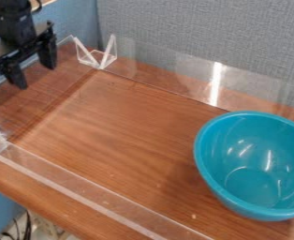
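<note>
My black gripper [31, 66] is raised at the upper left of the camera view, over the left end of the wooden table [124, 141], its two fingers apart with nothing visible between them. A large teal bowl [243, 173] sits at the right of the table, empty as far as I can see.
Clear plastic walls border the table, with white corner brackets [97, 58] at the back left and at the left edge. A grey padded wall [206, 33] stands behind. The middle of the table is bare. Cables show below at the lower left.
</note>
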